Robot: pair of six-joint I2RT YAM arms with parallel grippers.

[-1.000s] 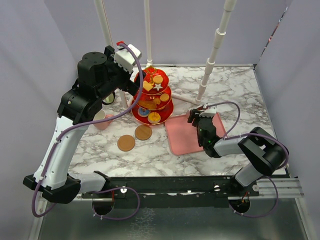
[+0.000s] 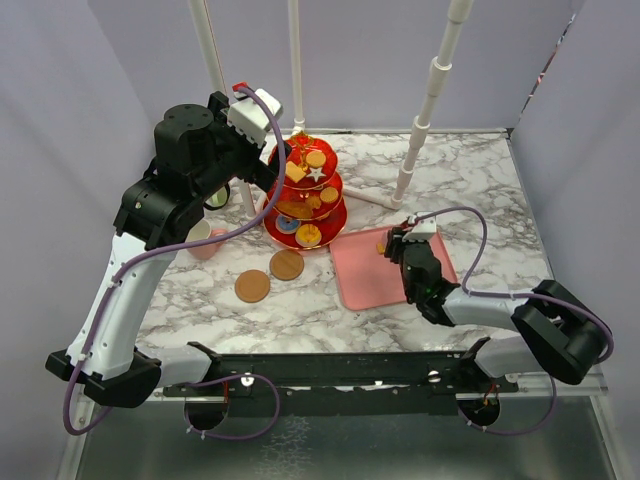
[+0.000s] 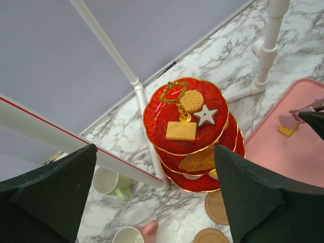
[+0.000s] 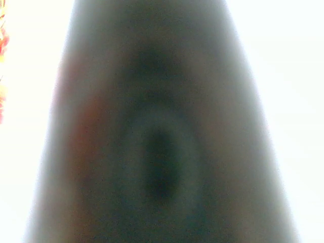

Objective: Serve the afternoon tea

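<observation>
A three-tiered red cake stand (image 2: 306,160) holds biscuits, a star, pastries and cakes. My left gripper hangs open above the table, left of the stand in the top view, with nothing between its fingers. My right gripper (image 2: 394,238) is low over the pink tray (image 2: 360,285), right of the stand. A small yellow piece (image 3: 287,129) lies on the tray beside its fingers, with a pinkish object (image 3: 291,119) there too. The right wrist view is blurred and washed out, so its fingers are unclear.
Two round coasters (image 2: 252,286) lie front left of the stand. A pink mug (image 3: 149,230) and a green-handled mug (image 3: 109,183) stand left of it. White pipe posts (image 2: 428,100) rise behind. The front middle marble is clear.
The right arm has shifted slightly rightward and toward the front. A small yellow piece now shows on the tray left of its fingertips. The left arm has not moved.
</observation>
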